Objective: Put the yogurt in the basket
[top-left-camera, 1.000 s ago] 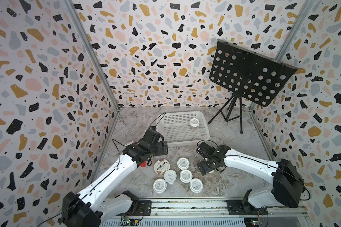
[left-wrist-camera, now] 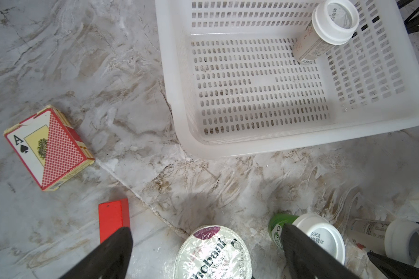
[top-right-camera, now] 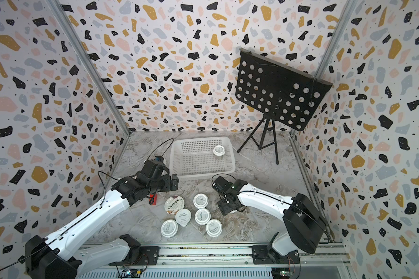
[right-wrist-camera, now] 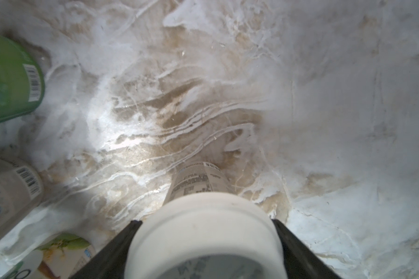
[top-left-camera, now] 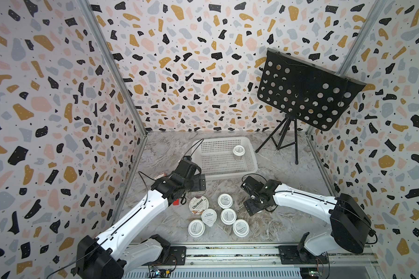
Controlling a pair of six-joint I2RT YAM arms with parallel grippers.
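In the right wrist view, my right gripper stands open with its fingers on either side of a cup with a white lid (right-wrist-camera: 204, 209). From the top left that cup is mostly hidden under the gripper. My left gripper is open and empty, above and behind the Chobani yogurt (left-wrist-camera: 214, 260), whose round foil lid shows. The Chobani yogurt (top-left-camera: 198, 205) stands at the left of a group of lidded cups, beside another foil-lidded cup (top-left-camera: 209, 217). The white basket (top-left-camera: 224, 176) lies behind them, with one white-lidded cup (top-left-camera: 238, 150) in its right part.
White-lidded cups (top-left-camera: 228, 216) crowd the front middle of the table. A card box (left-wrist-camera: 51, 147) and a red block (left-wrist-camera: 113, 218) lie to the left. A black stand (top-left-camera: 295, 134) rises at back right. Most of the basket floor is bare.
Over the last second my right arm has shifted very slightly leftward, its gripper staying around the same cup. The left arm, basket and other cups look unchanged.
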